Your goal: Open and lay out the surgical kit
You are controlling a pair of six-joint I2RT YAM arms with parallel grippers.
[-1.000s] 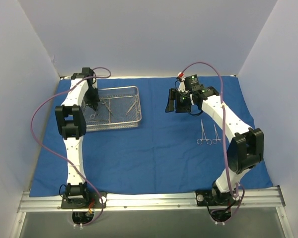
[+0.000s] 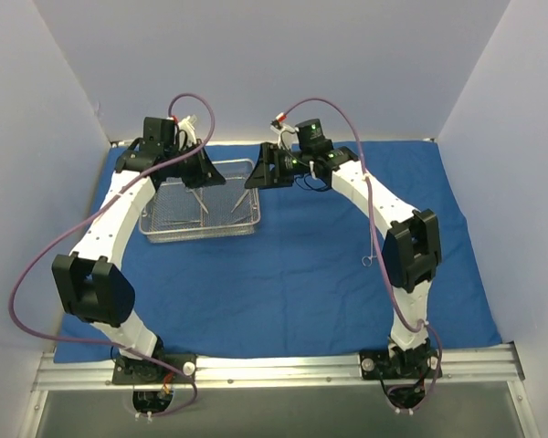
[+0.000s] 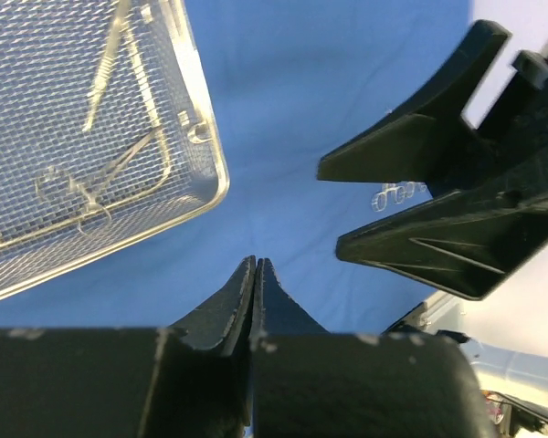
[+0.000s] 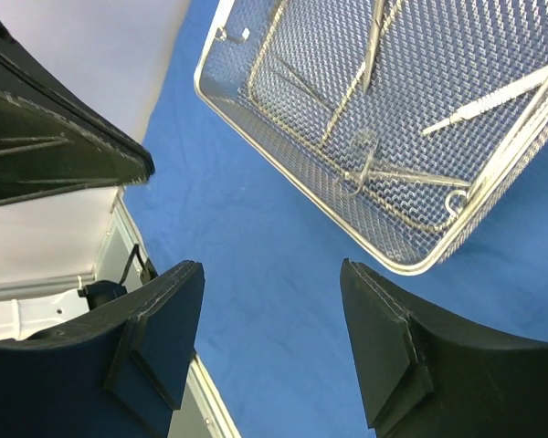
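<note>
A wire mesh tray (image 2: 201,235) sits on the blue cloth at the back left. Inside it are a ringed clamp or scissors (image 4: 370,164), a slim handled tool (image 4: 493,102) and other thin instruments. My left gripper (image 2: 219,182) is over the tray's right half, its fingers shut; nothing clearly shows between the tips in the left wrist view. Facing it near the tray's right edge, my right gripper stands open and empty, its two fingers (image 3: 393,151) well apart. Ring handles (image 3: 397,195) of laid-out instruments show on the cloth.
The blue cloth (image 2: 274,292) is bare across the middle and front. My right forearm hides part of the laid-out instruments (image 2: 368,261) at the right. Grey walls (image 2: 502,164) close in the sides and back. The two grippers are very near each other.
My left gripper has swung right from the tray's left side to its right half. The right arm has moved left toward it, still open, and now covers more of the laid-out instruments.
</note>
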